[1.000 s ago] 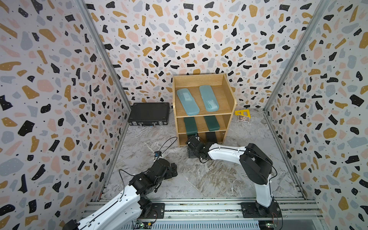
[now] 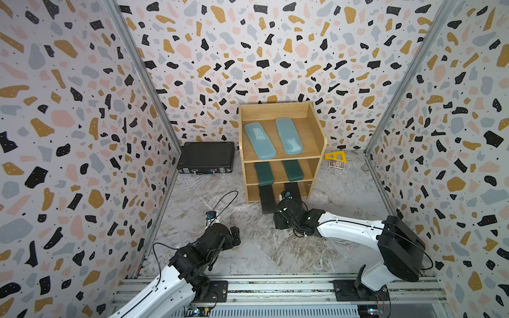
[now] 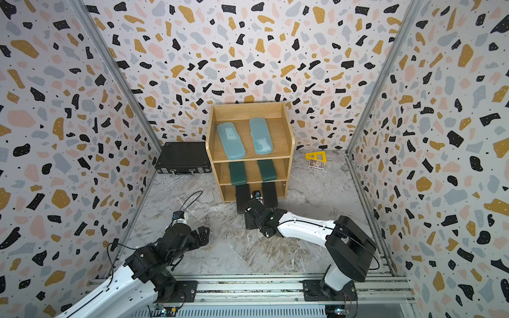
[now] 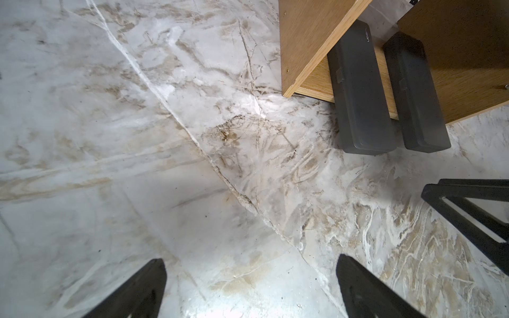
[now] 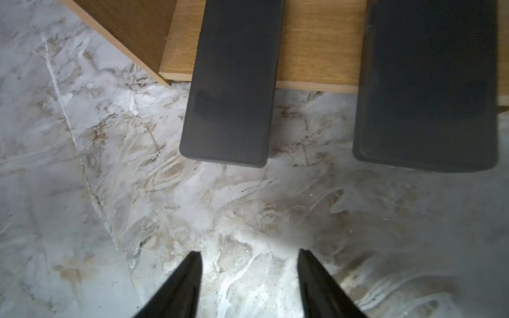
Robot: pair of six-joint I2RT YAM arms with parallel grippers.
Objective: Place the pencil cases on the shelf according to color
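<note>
The wooden shelf (image 2: 318,128) holds pencil cases on three levels. Two light blue cases, the left (image 2: 259,141) and the right (image 2: 289,136), lie on top. In the middle lie a left dark green case (image 2: 264,173) and a right dark green case (image 2: 293,170). At the bottom, a left black case (image 5: 233,95) and a right black case (image 5: 426,90) lie side by side, front ends jutting past the shelf edge. My right gripper is apart from them, partly open and empty. Farther left, my left gripper is wide open over bare floor.
A black briefcase (image 2: 206,157) lies left of the shelf. To its right is a small yellow item (image 2: 336,155). Bare marble surface (image 2: 254,249) lies between the arms and in front of the shelf.
The left black case stays put. My left arm has shifted slightly left.
</note>
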